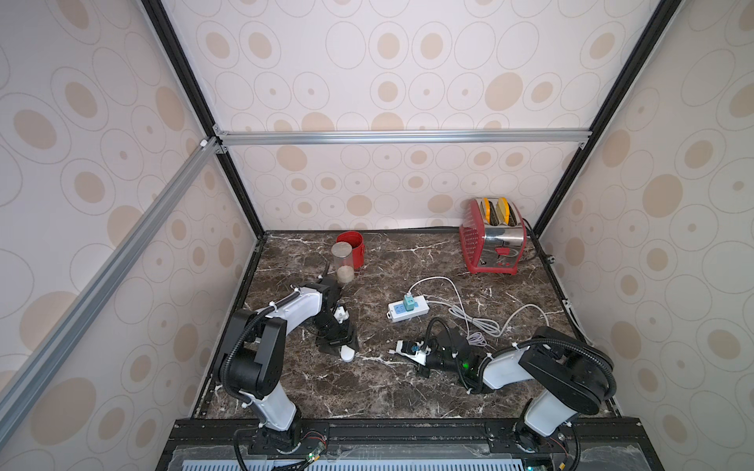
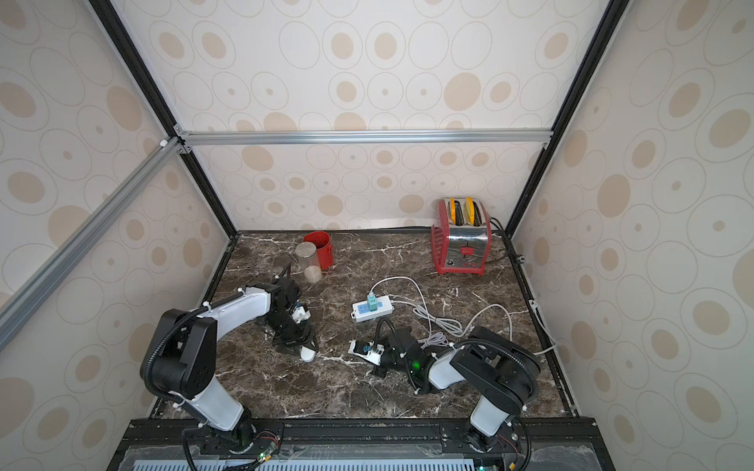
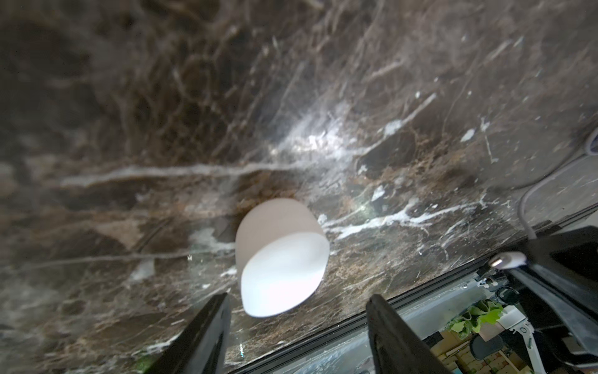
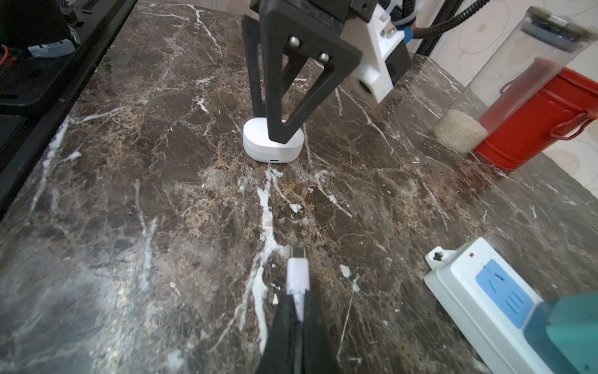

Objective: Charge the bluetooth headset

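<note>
The white earbud case (image 4: 272, 149) rests on the marble table at front left, its port facing right. My left gripper hangs right over the case, fingers apart on either side and open. My right gripper is shut on a white cable plug (image 4: 297, 271), whose metal tip points at the case from a short distance to the right in the top views.
A white power strip (image 1: 420, 307) with a teal charger (image 1: 408, 301) and coiled cables lies centre right. A glass jar (image 1: 342, 259) and red canister (image 1: 355, 243) stand at back left, a red toaster (image 1: 491, 243) at back right.
</note>
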